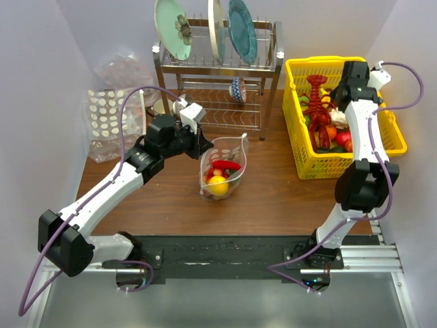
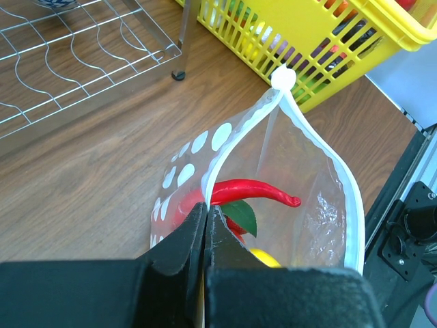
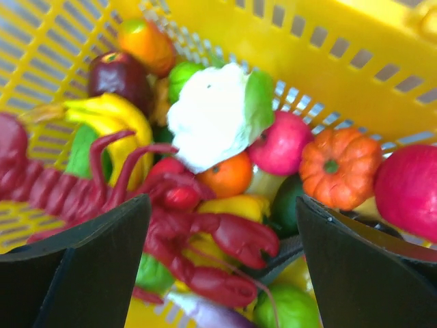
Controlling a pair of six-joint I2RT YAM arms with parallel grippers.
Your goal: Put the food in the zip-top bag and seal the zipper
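Note:
The clear zip top bag point(image 1: 234, 152) with white dots stands mouth-up on the table, held by its rim. My left gripper is shut on that thin rim. Inside lie a red chili pepper point(image 2: 254, 191), a green leaf point(image 2: 242, 216) and a yellow round food point(image 1: 218, 185). More food sits in the yellow basket point(image 1: 294, 117): a red lobster point(image 3: 174, 229), a white cauliflower point(image 3: 208, 116), an orange pumpkin point(image 3: 340, 168), bananas point(image 3: 116, 116). Over these, my right gripper hangs open, nothing gripped between its fingers.
A dish rack point(image 1: 218, 117) with plates and a small patterned bowl point(image 1: 237, 89) stands behind the bag. Spare dotted bags point(image 1: 109, 119) lie at the left back. Bare table point(image 1: 287, 208) separates bag and basket.

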